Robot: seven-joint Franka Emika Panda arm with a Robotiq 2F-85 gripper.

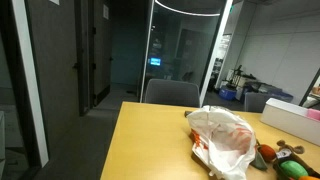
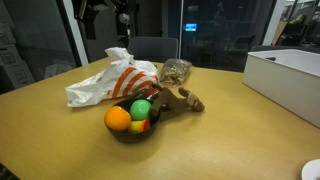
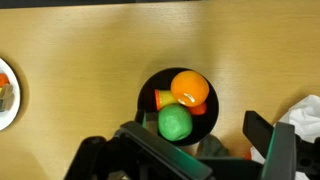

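A black bowl (image 3: 152,98) sits on the wooden table, holding an orange (image 3: 189,88), a green ball (image 3: 174,122), and red and yellow pieces. In exterior view 2 the same bowl (image 2: 132,134) stands near the middle, orange at the front. My gripper is open above the table, its dark fingers spread at the bottom of the wrist view, nothing visibly held. Part of the dark arm shows at the upper left of exterior view 2. A crumpled white bag (image 2: 118,78) with red markings lies behind the bowl.
Beside the bowl lies a brown object (image 2: 180,104), with a clear bag (image 2: 175,71) behind it. A long white box (image 2: 285,75) stands at the back right. A white plate (image 3: 7,112) with small items is at the wrist view's left edge. The table's right half is largely clear.
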